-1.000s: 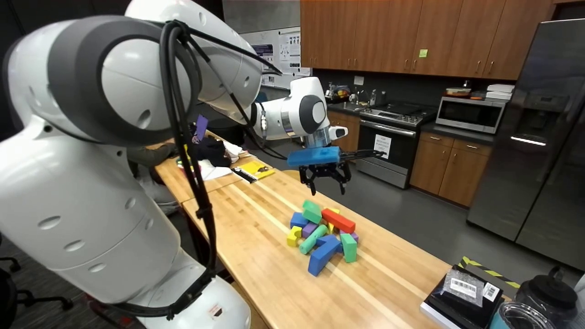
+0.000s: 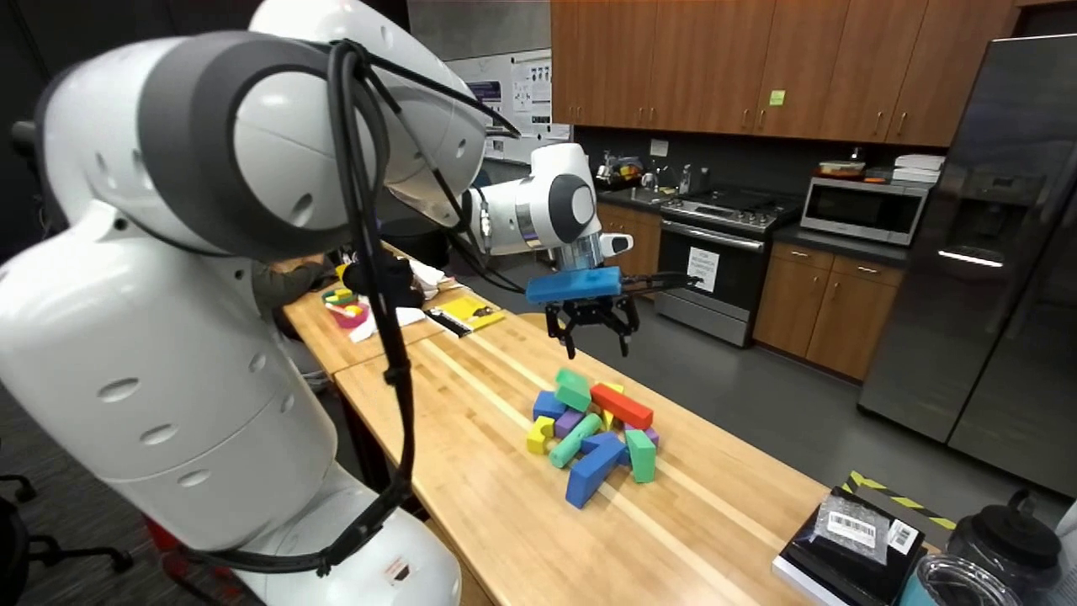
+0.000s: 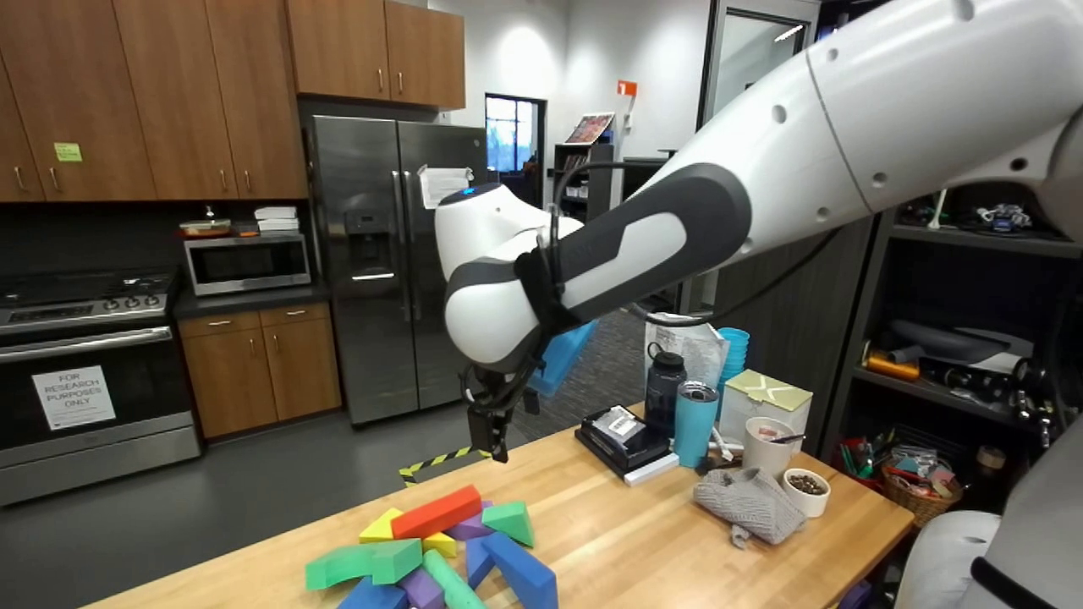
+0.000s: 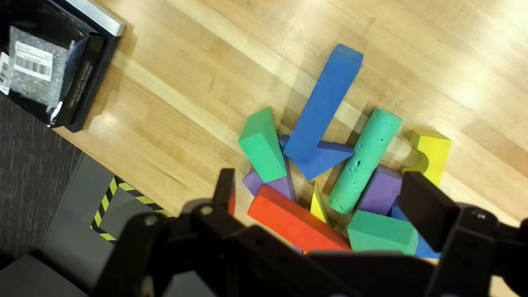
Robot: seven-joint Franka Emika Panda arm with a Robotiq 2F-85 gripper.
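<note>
My gripper (image 2: 597,353) hangs open above the far side of a heap of foam blocks, nothing between its fingers. The wrist view looks down on the heap: a red block (image 4: 297,220), a long blue block (image 4: 324,101) leaning on a blue triangle (image 4: 324,157), and a green cylinder (image 4: 366,161). A green wedge (image 4: 263,144) stands to the left, and a yellow arch piece (image 4: 434,153) to the right. Purple pieces, such as a purple block (image 4: 381,190), show between them. Another green block (image 4: 382,232) lies low in that view, with the gripper's black parts covering some of the heap.
A black box (image 2: 853,545) with a bagged item on top lies toward the table's right end. Beyond it stand a teal tumbler (image 3: 695,426), a dark bottle (image 3: 665,391), a white mug (image 3: 769,447) and a grey cloth (image 3: 749,502). Bare tabletop (image 2: 474,505) lies in front of the heap.
The arm and gripper have shifted very slightly to the left in exterior view 1, and the arm's elbow has swung right. The blocks look unmoved.
</note>
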